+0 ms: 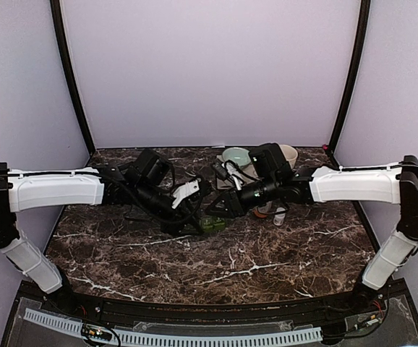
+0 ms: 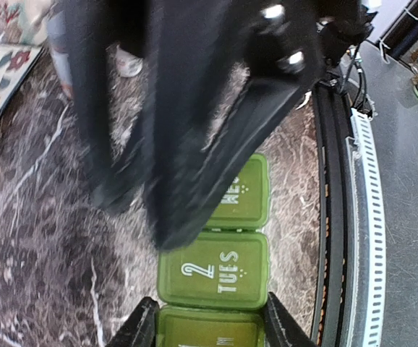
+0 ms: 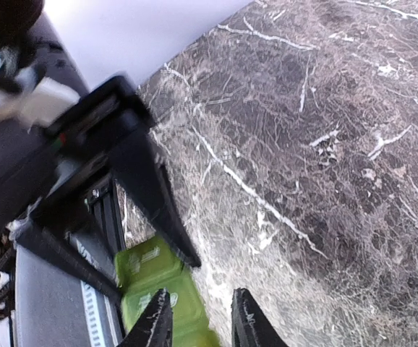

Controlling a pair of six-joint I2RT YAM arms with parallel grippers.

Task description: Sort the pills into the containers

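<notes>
A green pill organizer (image 1: 212, 223) is held above the table near its middle. In the left wrist view its lid (image 2: 213, 271) marked TUE lies flat, with a WED lid beyond it. My left gripper is shut on the organizer's near end. Close beside the organizer is my right gripper, its fingers parted and part of the organizer showing between them. That gripper looms dark and blurred across the left wrist view, partly covering the far compartments. The right wrist view shows the left gripper's fingers (image 3: 167, 217) on either side of the organizer. No pills can be made out.
At the back stand a mint bowl (image 1: 236, 155) and a white cup (image 1: 289, 152), the bowl on a partly hidden tray. A small white bottle (image 1: 279, 217) is right of the right gripper. The front of the marble table (image 1: 216, 271) is clear.
</notes>
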